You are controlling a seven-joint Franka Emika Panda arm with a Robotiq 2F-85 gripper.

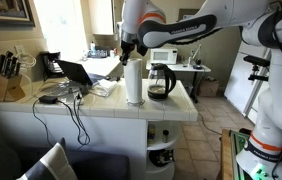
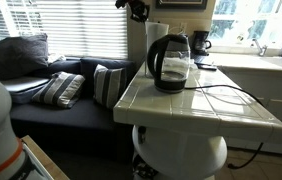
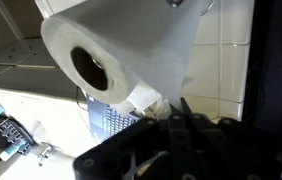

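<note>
A white paper towel roll (image 1: 134,84) stands upright on the tiled counter (image 1: 105,107). Just over its top is my gripper (image 1: 127,48), pointing down and shut. From above, the wrist view shows the roll's open cardboard core beside a wide stretch of white paper (image 3: 166,60). That paper narrows toward the dark fingertips of the gripper; whether its edge lies between them I cannot tell. Across the counter, the roll (image 2: 155,38) is partly hidden behind the kettle (image 2: 169,65), with the gripper (image 2: 141,14) just above it.
Close to the roll stands the glass kettle (image 1: 160,82). A laptop (image 1: 77,73), a knife block (image 1: 9,86) and loose cables (image 1: 78,118) occupy the counter's left part. A dark sofa (image 2: 86,125) with cushions lies below the counter.
</note>
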